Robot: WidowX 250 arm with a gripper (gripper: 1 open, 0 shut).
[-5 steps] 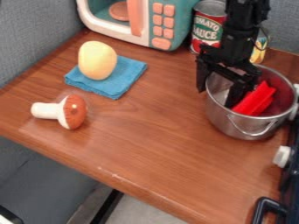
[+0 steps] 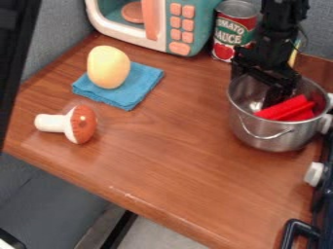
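My black gripper reaches down into the back left of a steel pot on the right side of the wooden table; its fingertips are dark and partly hidden by the rim, so their state is unclear. Red objects lie in the pot beside the gripper. A yellow egg-like object rests on a folded blue cloth. A toy mushroom with a red-and-white cap lies on its side at the left of the table.
A toy microwave and a tomato sauce can stand at the back. A dark appliance with white knobs is at the right edge. The middle and front of the table are clear.
The gripper and arm have shifted slightly to the right over the pot, showing more of the can behind. The pot and the red objects in it have shifted slightly; the other objects on the table look unchanged.
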